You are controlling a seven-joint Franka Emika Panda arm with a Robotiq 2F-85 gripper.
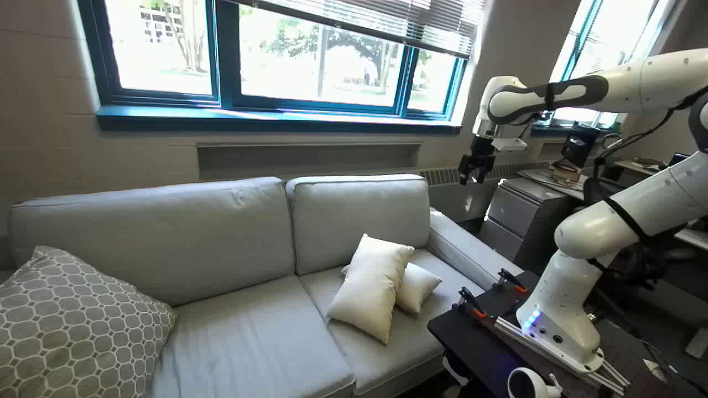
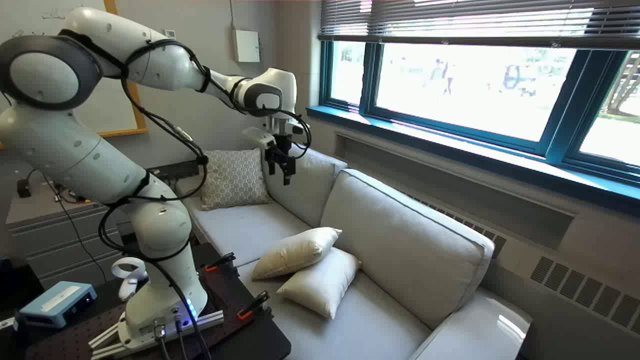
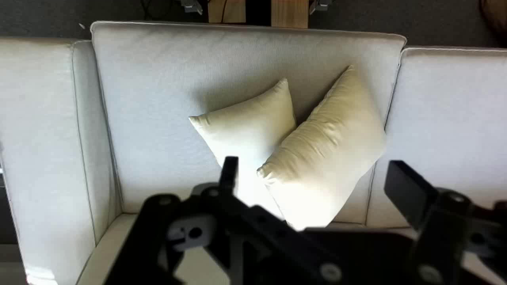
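Two small cream pillows lie on one seat of the grey sofa (image 1: 245, 325). The upper pillow (image 1: 373, 285) leans across the lower pillow (image 1: 416, 286) and hides part of it. From above, in the wrist view, the lower pillow (image 3: 252, 126) points to the left and the upper pillow (image 3: 332, 142) slants to the right. High over the sofa hangs my gripper (image 1: 469, 179), well clear of both pillows. Its fingers are wide apart in the wrist view, with the gripper holding nothing; the pillows show far below between the fingers.
A larger patterned cushion (image 1: 83, 325) rests at the sofa's other end. The sofa backrest (image 2: 408, 240) and armrest (image 2: 480, 327) bound the seat. Clamps (image 2: 252, 306) stick up at the edge of the robot's dark table (image 2: 273, 342). Bare seat surrounds the pillows.
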